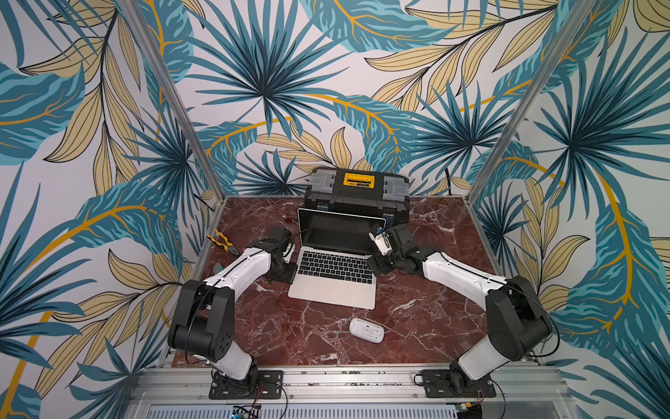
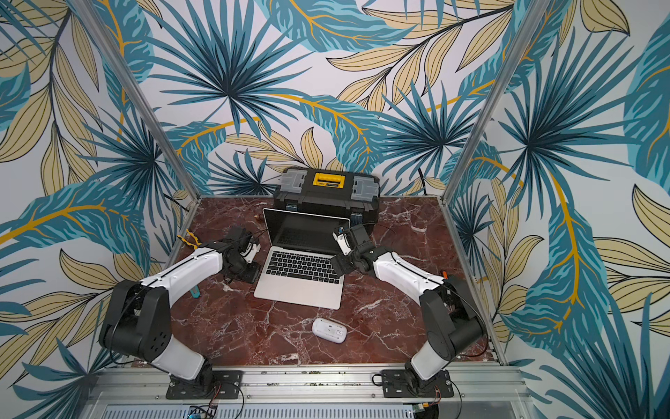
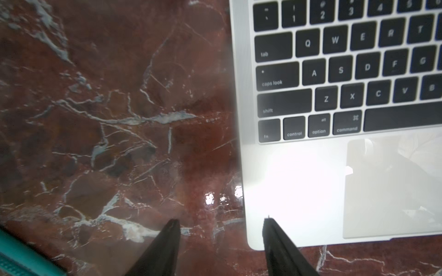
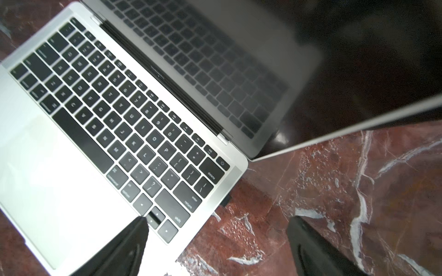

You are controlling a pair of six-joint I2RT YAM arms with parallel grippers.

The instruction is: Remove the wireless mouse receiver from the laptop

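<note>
The silver laptop (image 1: 331,291) stands with its lid raised in the middle of the table. From its right edge a small black receiver (image 4: 225,200) sticks out, seen in the right wrist view. My right gripper is open above that edge, one finger over the keyboard corner and the other over bare table; nothing is between them. In the left wrist view my left gripper stands open around the laptop's front left corner, with nothing held. A white mouse (image 1: 366,330) lies on the table in front of the laptop.
A black and grey toolbox (image 1: 358,188) stands right behind the lid. Yellow pliers (image 1: 222,241) lie at the left edge, and a teal-handled tool (image 3: 25,255) lies left of the laptop. Table space right of the laptop is free.
</note>
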